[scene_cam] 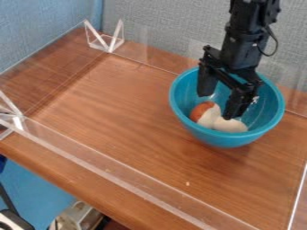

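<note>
My black gripper (220, 94) hangs open, its fingers reaching down inside a turquoise bowl (189, 124) on the right of the wooden table. An orange-red round object (202, 111) and a pale, elongated object (229, 124) lie in the bowl below and between the fingers; whether the fingers touch either one I cannot tell.
The wooden table (102, 117) is clear left of the bowl, bordered by clear panels. Clear brackets (104, 36) stand at its back left and left edge. A grey wall is behind, and a blue floor shows at bottom left.
</note>
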